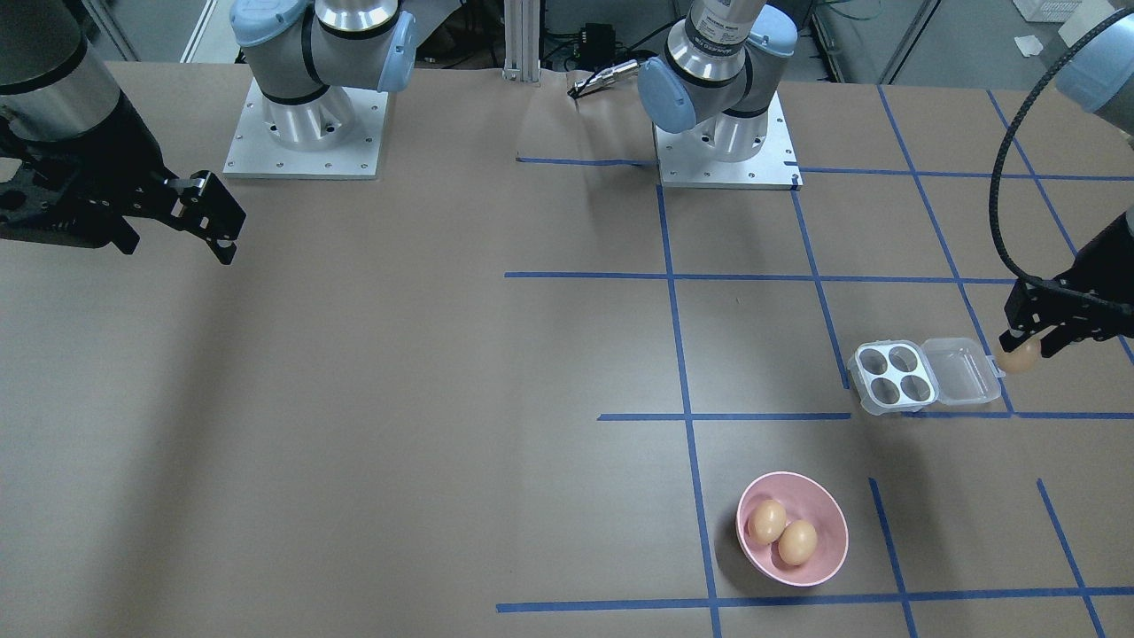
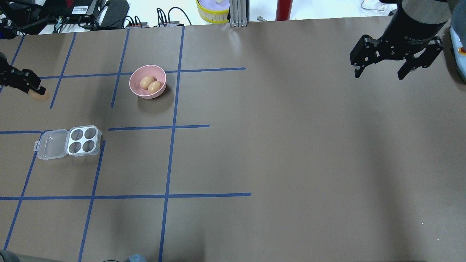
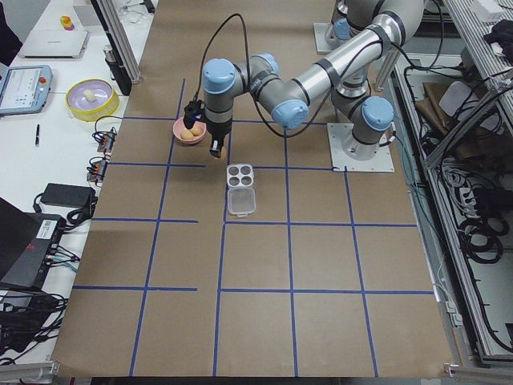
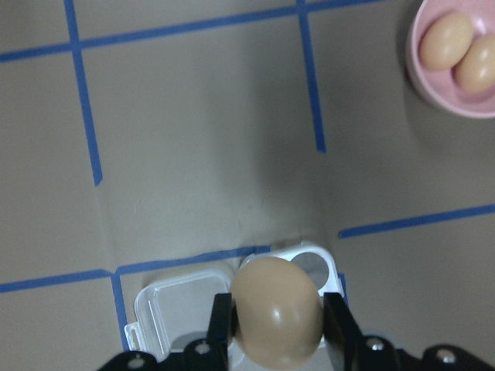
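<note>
My gripper is shut on a brown egg [image 4: 275, 305], held in the air to the right of the white egg carton in the front view and above it in the left wrist view. The carton [image 1: 893, 374] has four round wells, which look empty, and a clear open lid [image 1: 962, 372]. A pink bowl [image 2: 148, 71] holds two eggs [image 2: 146, 82], nearer the front edge in the front view.
A second black gripper [image 2: 395, 56] hangs over the bare side of the table. Other arms stand on base plates [image 1: 729, 170] along the back. The taped floor around carton and bowl is otherwise clear.
</note>
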